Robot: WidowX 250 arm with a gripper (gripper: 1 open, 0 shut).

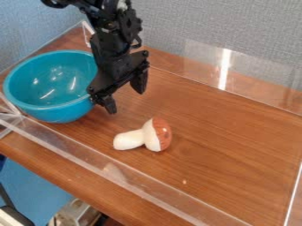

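Observation:
A toy mushroom [144, 137] with a reddish cap and white stem lies on its side on the wooden table [224, 159]. Above and behind it, at the right rim of the teal bowl [35, 88], is my black gripper [125, 93], open and apart from the mushroom, with nothing seen between its fingers.
Clear plastic walls edge the table at the back and front. The right half of the table is bare. Below the front left edge are a blue surface and some small dark and metal items.

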